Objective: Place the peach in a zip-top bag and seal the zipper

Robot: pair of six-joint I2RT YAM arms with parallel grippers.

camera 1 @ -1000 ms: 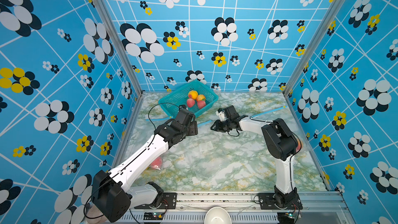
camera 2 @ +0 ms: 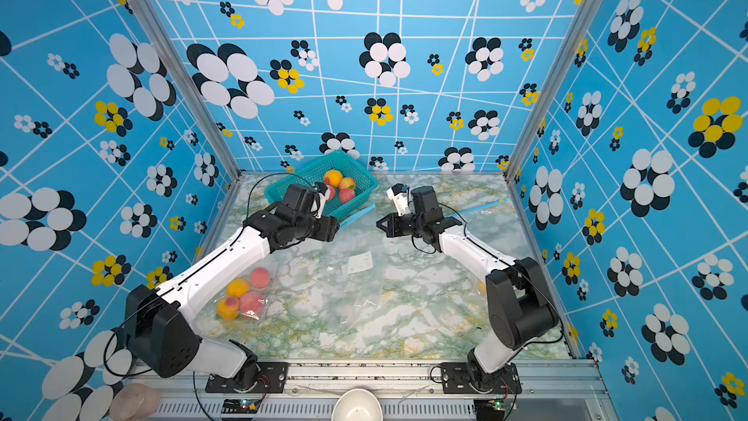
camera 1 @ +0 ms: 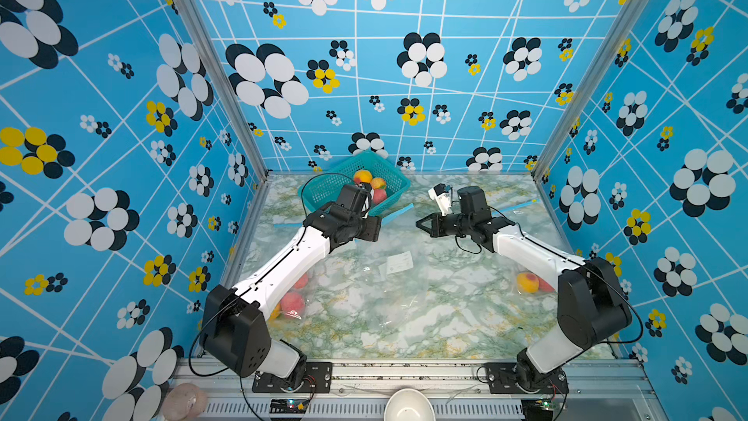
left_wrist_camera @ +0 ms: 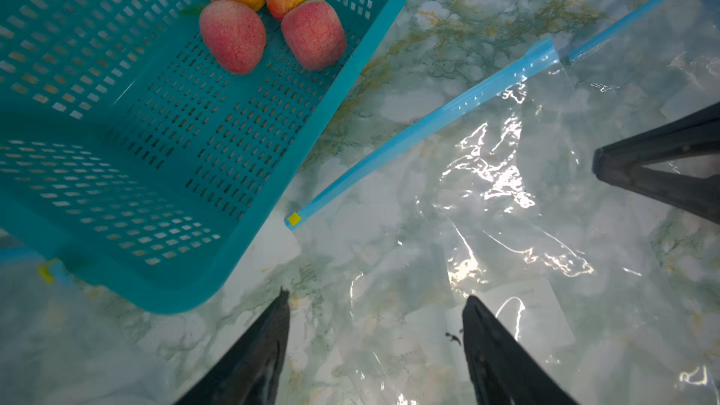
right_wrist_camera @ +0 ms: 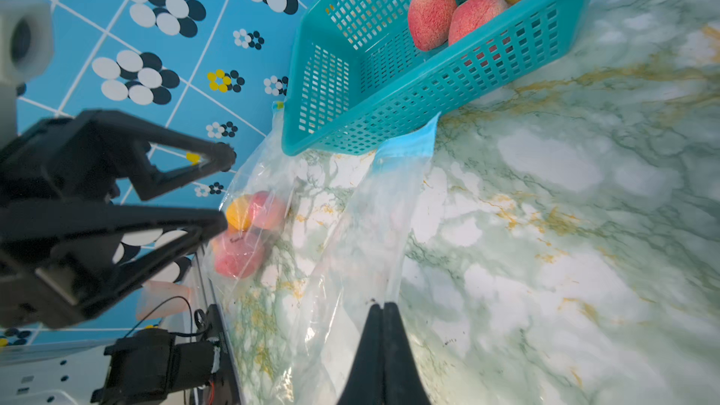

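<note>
Several peaches [left_wrist_camera: 234,36] lie together in the far corner of the teal basket [left_wrist_camera: 345,97]. The middle zip top bag [left_wrist_camera: 420,255] is clear, flat and empty-looking, its blue zipper strip [left_wrist_camera: 442,116] slanting alongside the basket. Over this bag my left gripper is open, nothing between its fingers, just in front of the basket. My right gripper is shut, at the bag's right side below the zipper corner. In the right wrist view the bag's edge runs down toward these fingertips; I cannot tell whether film is pinched between them.
A clear bag with several fruits [camera 2: 247,301] lies front left. Another fruit-filled bag [camera 1: 528,282] sits at the right, partly under the right arm, with its blue strip [camera 1: 520,206] farther back. A white bowl [camera 1: 409,405] stands outside the front rail.
My right gripper has moved right and slightly back, and the middle bag has shifted the same way. The left gripper has moved slightly right and back, now covering part of the basket.
</note>
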